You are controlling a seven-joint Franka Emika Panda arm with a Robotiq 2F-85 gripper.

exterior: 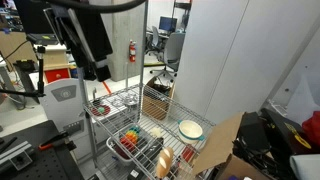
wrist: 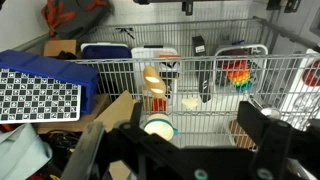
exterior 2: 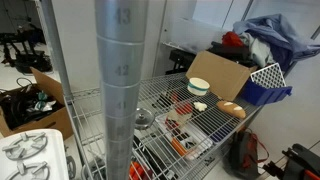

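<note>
In the wrist view my gripper looks down on a wire rack shelf [wrist: 215, 118], its dark fingers far apart and nothing visible between them. From the side, the dark arm and gripper [exterior: 98, 72] hang high at the upper left, clear of the shelf. On the rack lie a brown bread-like loaf [wrist: 152, 76], a pale bowl with a teal rim [wrist: 160, 125] and a small whitish piece [wrist: 190, 103]. A multicoloured item [wrist: 238, 73] sits toward the right of the wrist view. The second exterior view shows the bowl [exterior 2: 200, 87] and loaf [exterior 2: 231, 109], without the gripper.
An open cardboard box [exterior: 222, 145] stands beside the bowl. Near the other end is a brown basket [exterior: 155, 104]. A blue crate [exterior 2: 262, 92] adjoins the shelf, and a thick grey numbered post [exterior 2: 119, 90] blocks part of that view. Trays lie under the wire.
</note>
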